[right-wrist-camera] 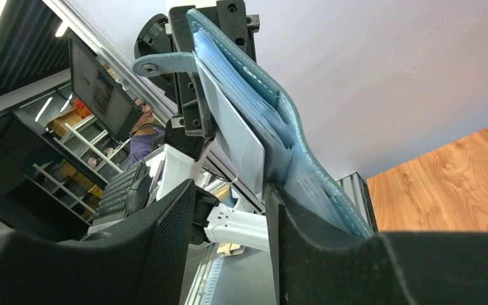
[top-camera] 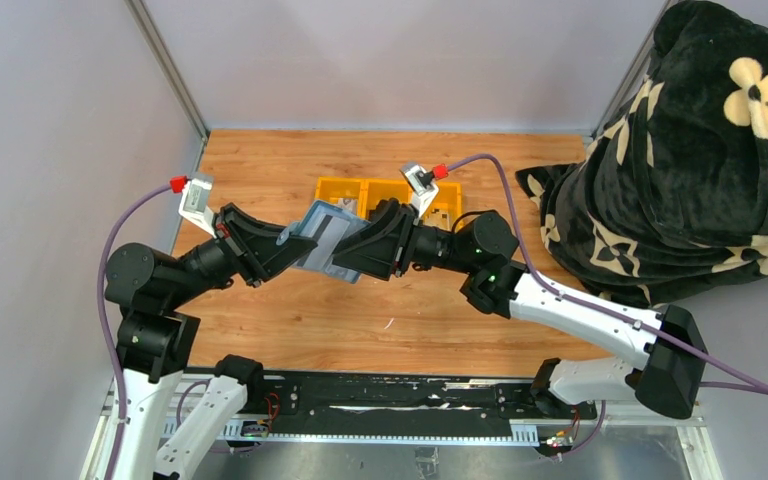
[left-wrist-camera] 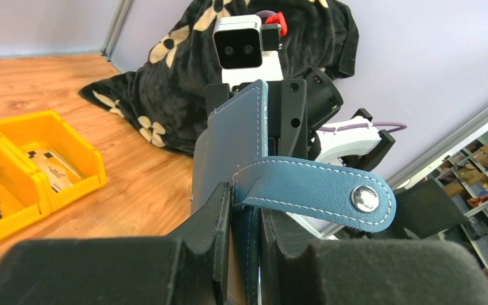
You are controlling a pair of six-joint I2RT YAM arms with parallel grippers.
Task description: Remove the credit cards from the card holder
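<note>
The blue card holder (top-camera: 325,240) is held in the air between both grippers, its clear sleeves and a pale card (right-wrist-camera: 229,124) showing in the right wrist view. My left gripper has its fingers around the holder's edge, near the strap with a snap (left-wrist-camera: 311,190); whether they grip firmly I cannot tell. My right gripper is open at the holder's other side, one finger against the sleeves' edge.
Yellow bins (top-camera: 370,185) with small items lie on the wooden table (top-camera: 430,330) behind the holder. A dark plush blanket (top-camera: 680,180) fills the right side. The front of the table is clear.
</note>
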